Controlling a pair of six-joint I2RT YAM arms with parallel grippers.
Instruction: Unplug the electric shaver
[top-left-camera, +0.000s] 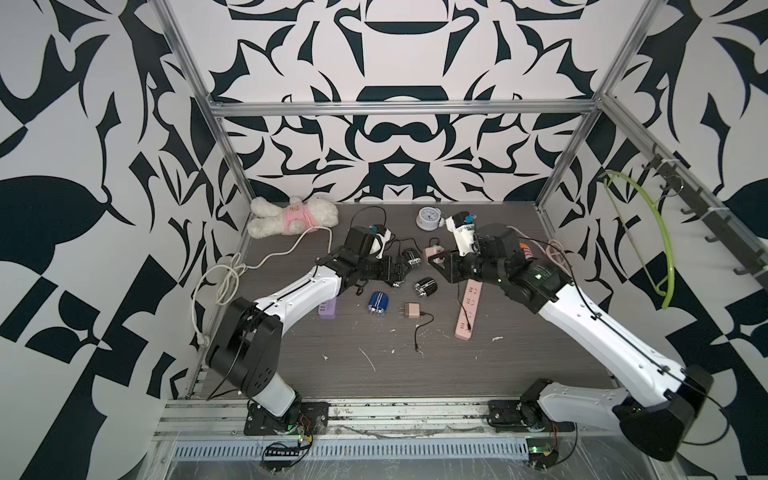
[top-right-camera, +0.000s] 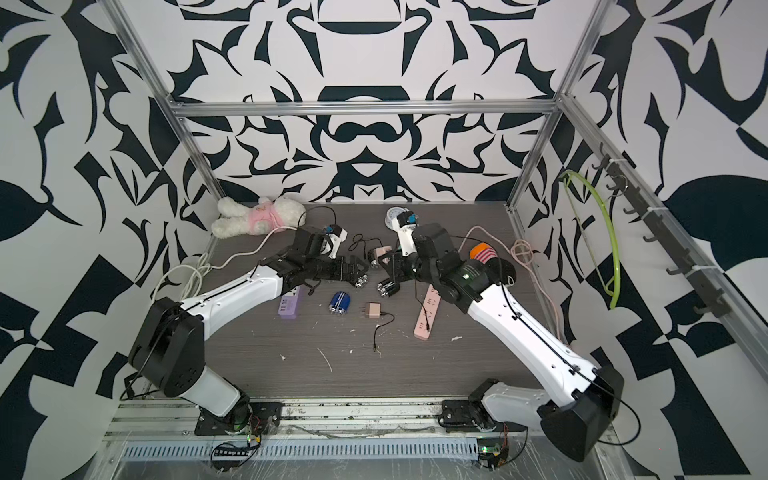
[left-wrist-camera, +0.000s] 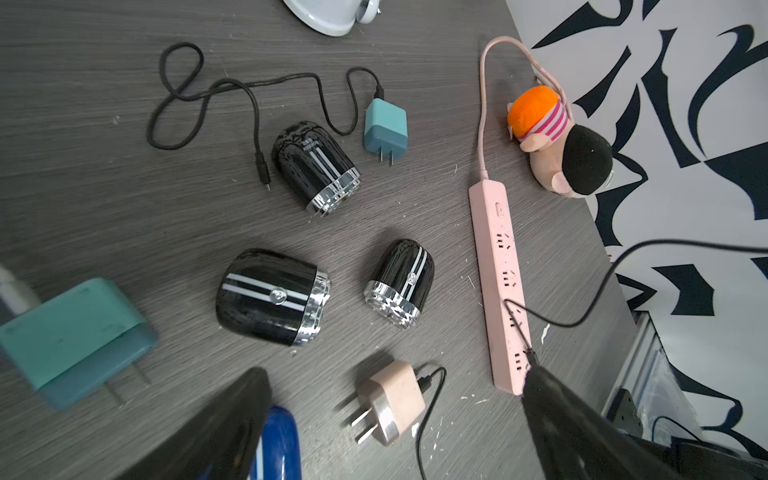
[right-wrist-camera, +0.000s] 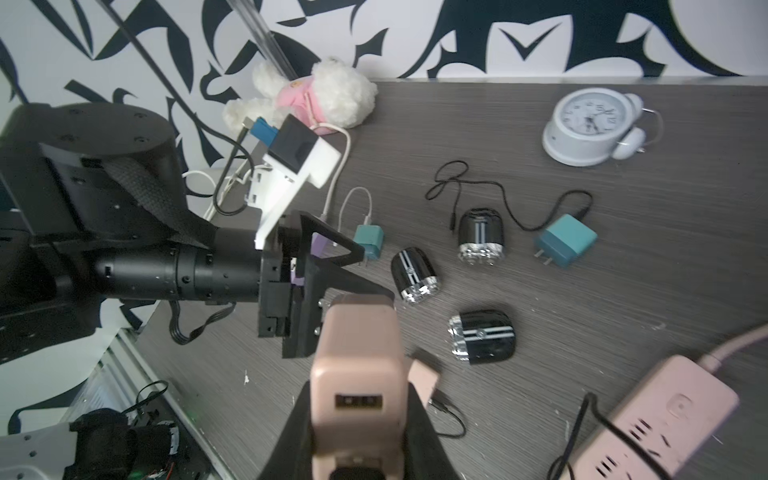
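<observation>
My right gripper is shut on a pink adapter (right-wrist-camera: 358, 360), held above the table with its port side toward the right wrist camera. My left gripper stands open, raised over the table's middle, with no object clasped. Under it lie three black shavers with silver heads: one farther back (left-wrist-camera: 316, 168), one in the middle (left-wrist-camera: 272, 296) and a smaller-looking one (left-wrist-camera: 400, 282) to the right. A blue shaver (top-left-camera: 378, 302) lies in front of them. The pink power strip (left-wrist-camera: 500, 280) shows no plug in its sockets; a black cable (left-wrist-camera: 592, 308) hangs across it.
A second pink adapter (left-wrist-camera: 392, 400) lies prongs-out on the table with a short cable. A teal adapter (left-wrist-camera: 386, 128) with a black cord rests at the back; another teal adapter (right-wrist-camera: 368, 238) is at left. A clock (top-left-camera: 429, 218) stands behind. The table's front is mostly clear.
</observation>
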